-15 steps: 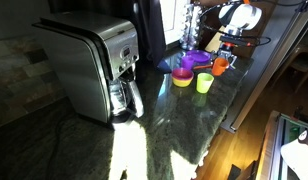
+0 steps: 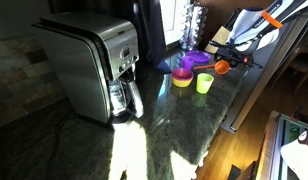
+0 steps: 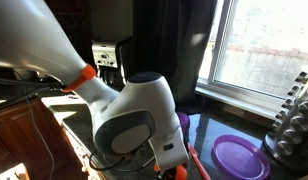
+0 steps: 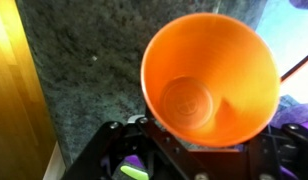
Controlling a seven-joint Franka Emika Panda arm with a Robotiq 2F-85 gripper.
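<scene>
An orange cup [image 4: 209,80] fills the centre of the wrist view, with its open mouth toward the camera. My gripper is shut on its near side; the cup hides the fingertips. In exterior view 1 the orange cup [image 2: 222,67] is at the right part of the counter, beyond the green cup [image 2: 204,83], and looks tilted. Whether it clears the counter I cannot tell. Exterior view 2 shows the arm from behind, with only a bit of orange at the bottom edge.
A pink and yellow bowl [image 2: 182,77], a purple cup [image 2: 187,63] and a purple plate [image 3: 239,158] stand close by. The coffee maker [image 2: 106,65] is at the left. Bare dark counter [image 2: 164,125] lies in front, and its edge drops to a wooden floor.
The arm has come lower and nearer the camera in exterior view 1. The orange cup has turned from upright to tilted, shifting only slightly.
</scene>
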